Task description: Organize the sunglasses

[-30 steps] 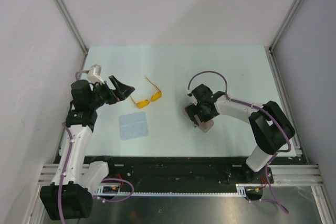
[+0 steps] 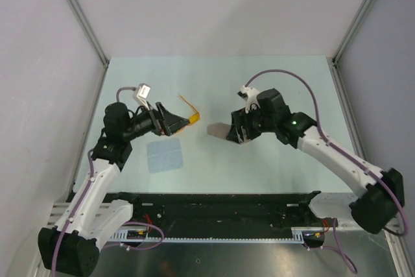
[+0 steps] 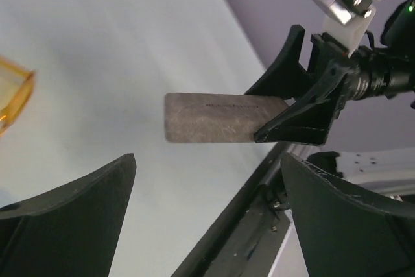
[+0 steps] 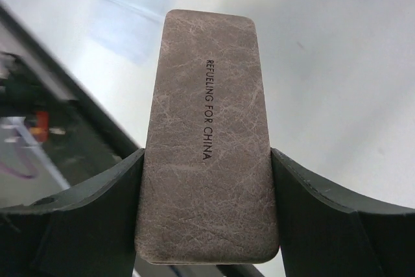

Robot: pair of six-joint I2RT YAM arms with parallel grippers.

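Observation:
A brown sunglasses case, printed REFUELING FOR CHINA, is gripped lengthwise by my right gripper, pointing left toward my left gripper. In the left wrist view the case hangs raised over the white table. Orange sunglasses lie at the left-middle of the table, partly hidden by my left gripper, which is above them with fingers open and empty. A light blue folded cloth lies nearer the front on the left.
The white table is clear at the back and right. A dark front edge runs below both arms, with cables hanging there.
My right gripper has lifted the case and turned it to point left, with the arm moved up. My left gripper has moved rightward over the sunglasses.

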